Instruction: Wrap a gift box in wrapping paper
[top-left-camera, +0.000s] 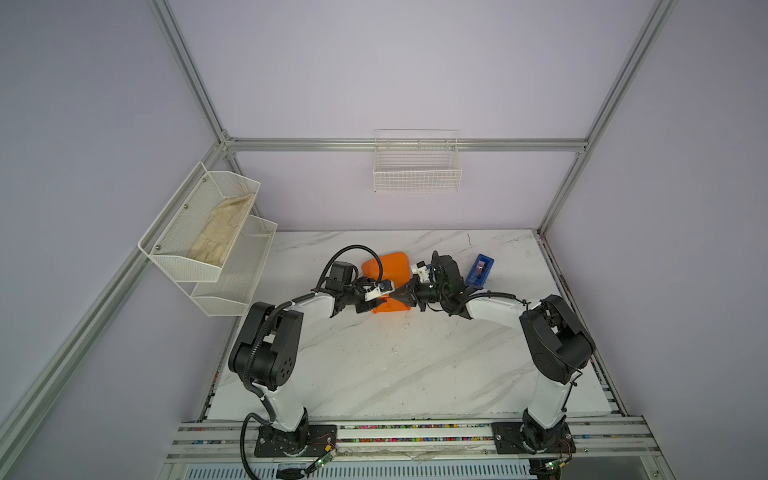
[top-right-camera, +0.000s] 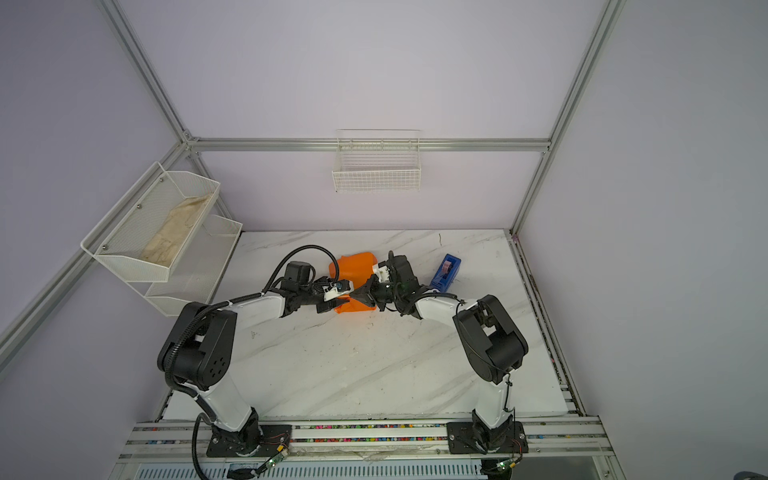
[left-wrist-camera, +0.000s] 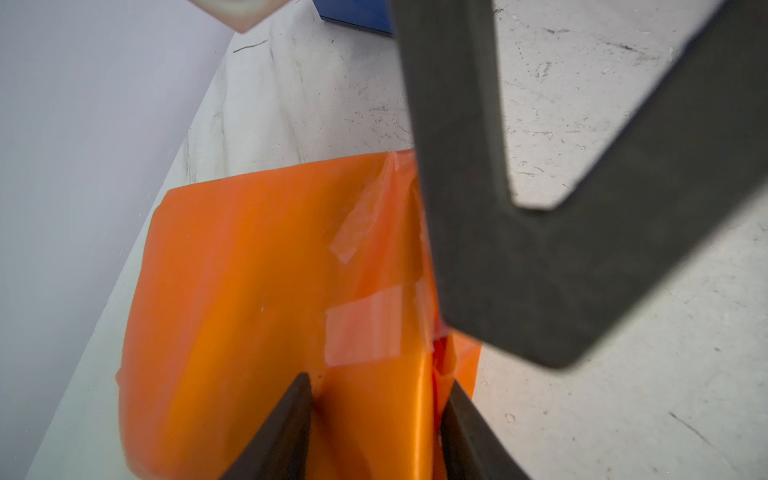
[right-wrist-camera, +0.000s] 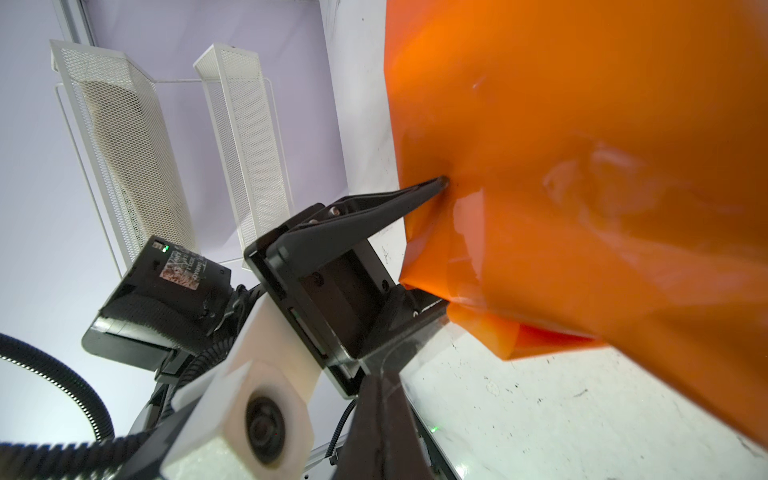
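An orange wrapped package (top-left-camera: 392, 264) lies flat at the table's back middle, with clear tape strips (left-wrist-camera: 364, 328) on its end and a loose orange flap (right-wrist-camera: 520, 340) at that end. My left gripper is part open, its fingers spread at that end, one tip against the orange paper, as the right wrist view shows. My right gripper is shut beside it; nothing clear shows between its fingers, though a faint transparent film appears near the tips.
A blue tray (top-left-camera: 480, 270) with small items sits to the right on the table. White wire baskets (top-left-camera: 416, 176) hang on the back and left walls. The front of the marble table (top-left-camera: 392, 368) is clear.
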